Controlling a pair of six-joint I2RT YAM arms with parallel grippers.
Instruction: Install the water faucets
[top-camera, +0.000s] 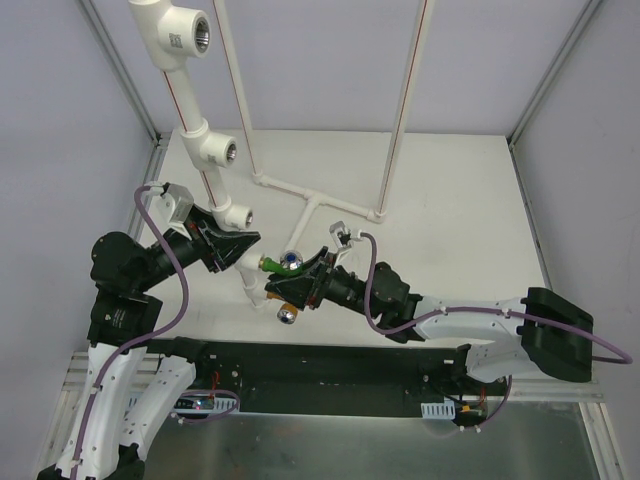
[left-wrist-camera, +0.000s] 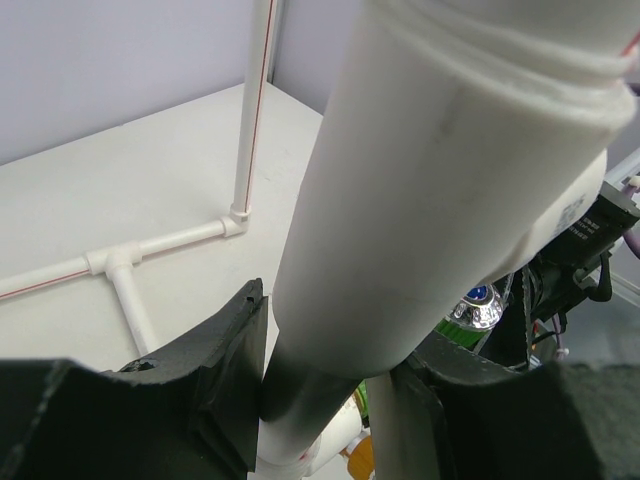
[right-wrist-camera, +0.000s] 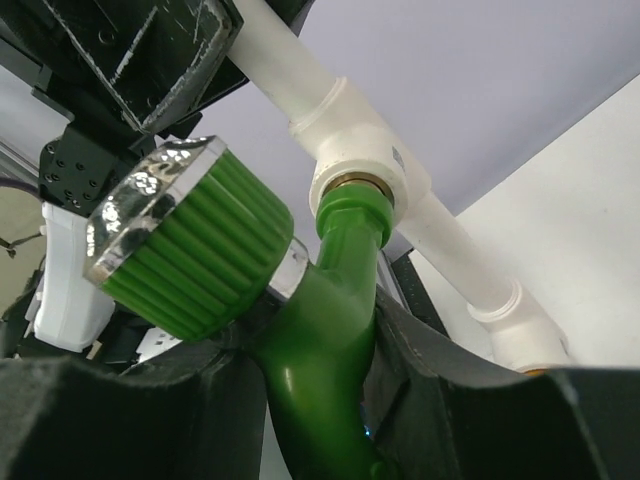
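Note:
A green faucet with a ribbed green and chrome knob has its threaded end in a socket of the white pipe; whether it is fully seated cannot be told. My right gripper is closed around its body, one finger on either side in the right wrist view. My left gripper clasps the upright white pipe above that socket, a dark finger against one side. Below the green faucet, an orange faucet with a chrome knob sticks out of a lower socket.
Higher on the pipe are empty threaded sockets, facing right. A thin white pipe frame stands behind on the white board. Both grippers are close together at the pipe; the board's right side is clear.

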